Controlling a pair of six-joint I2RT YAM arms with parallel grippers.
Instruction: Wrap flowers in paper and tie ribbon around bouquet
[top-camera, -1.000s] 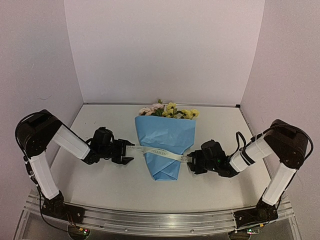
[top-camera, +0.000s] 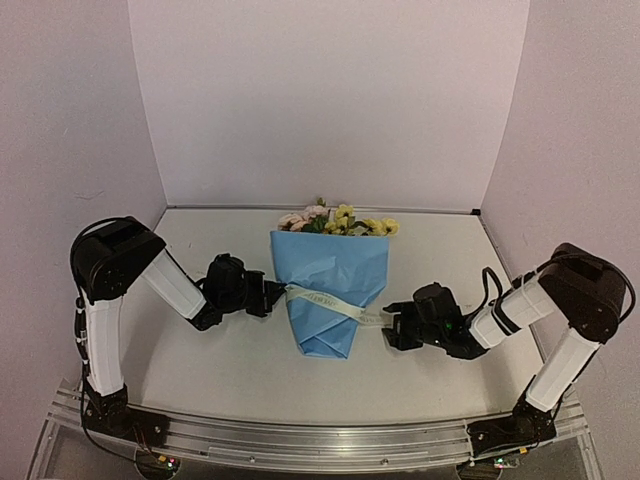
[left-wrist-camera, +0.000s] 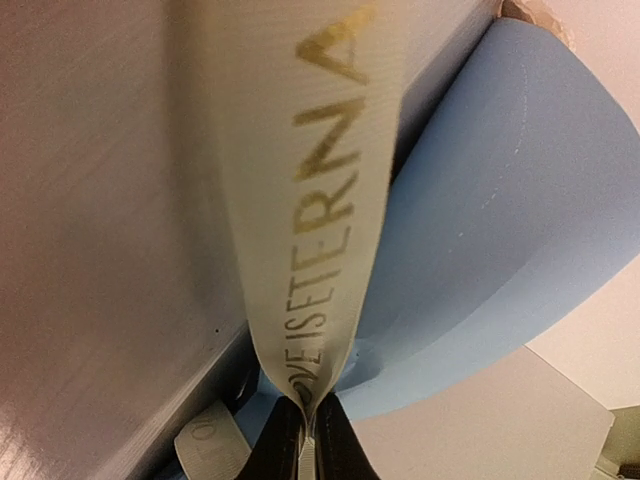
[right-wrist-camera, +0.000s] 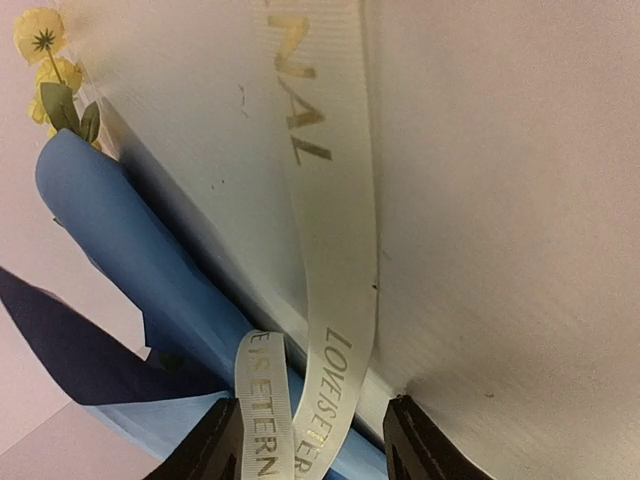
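Note:
The bouquet lies in blue wrapping paper (top-camera: 335, 260), its pink and yellow flowers (top-camera: 343, 216) pointing to the back. Across the lower part of the wrapping runs a pale lettered ribbon (top-camera: 325, 300). At the wrap's left edge, my left gripper (top-camera: 283, 290) is shut on that ribbon; in the left wrist view the ribbon (left-wrist-camera: 310, 200) bunches narrow where the fingertips (left-wrist-camera: 328, 412) pinch it. My right gripper stands open at the right of the wrap. Two stretches of ribbon (right-wrist-camera: 330, 370) pass between its parted fingers in the right wrist view.
The white table (top-camera: 250, 385) is bare in front of the bouquet and to either side. Walls enclose the back and sides, and a metal rail (top-camera: 310, 440) runs along the front edge.
My left gripper has moved right, up to the wrap, and shut on the ribbon. The right gripper has shifted slightly right. The wrap's lower end sits slightly further left.

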